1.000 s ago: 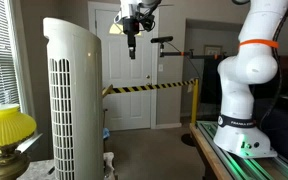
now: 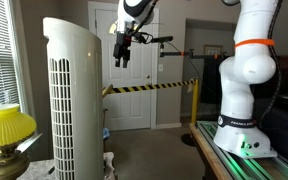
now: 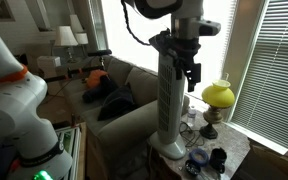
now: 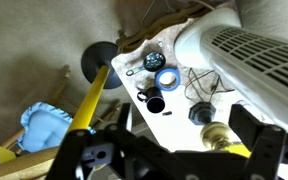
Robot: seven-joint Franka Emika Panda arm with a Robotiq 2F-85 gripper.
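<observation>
My gripper (image 2: pixel 121 60) hangs high in the air behind the white tower fan (image 2: pixel 76 100) in exterior view 1. In the wrist view its fingers stand wide apart, so the gripper is open with nothing between them. Below it, on a light patterned tabletop, are a black mug (image 4: pixel 151 99), a blue ring (image 4: pixel 167 79) and a dark ladle-like utensil (image 4: pixel 154 61). The same mug (image 3: pixel 218 158) and blue ring (image 3: pixel 199 155) show beside the fan's foot in exterior view 2, well beneath the gripper (image 3: pixel 186 72).
A lamp with a yellow shade (image 3: pixel 219 95) stands close to the fan. Thin cables lie near the lamp's base. A yellow post on a round black foot (image 4: pixel 99 62) and a blue cloth (image 4: pixel 46 126) are off to the side. Behind is a sofa (image 3: pixel 119 100).
In exterior view 1 my gripper has come down somewhat and turned. Its fingers, pointing straight down before, now show at a different angle. The fan and lamp have stayed put.
</observation>
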